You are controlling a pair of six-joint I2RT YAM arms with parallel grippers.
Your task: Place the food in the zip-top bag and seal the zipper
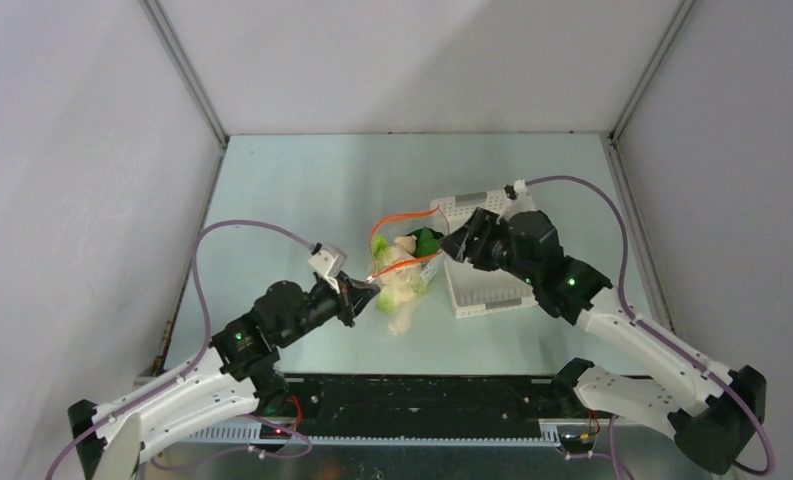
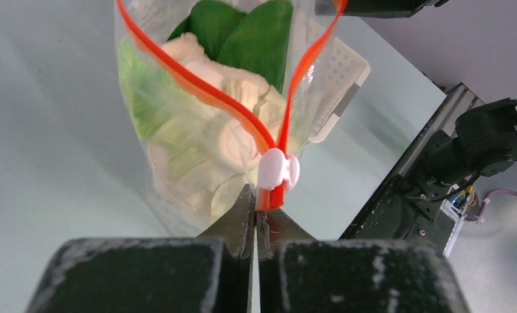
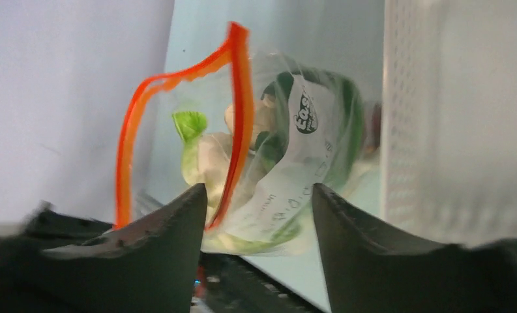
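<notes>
The clear zip bag (image 1: 400, 292) with orange zipper holds pale vegetables, lettuce and green leaves (image 2: 252, 40); its mouth stands open. My left gripper (image 1: 370, 287) is shut at the lower left end of the zipper, at the white slider (image 2: 277, 170), pinching the orange strip just below it. My right gripper (image 1: 450, 245) is parted beside the bag's other end, nothing visible between its fingers, the zipper strip beyond them in the right wrist view.
A white perforated basket (image 1: 487, 303) stands right of the bag, under the right arm. The table is clear to the left and behind.
</notes>
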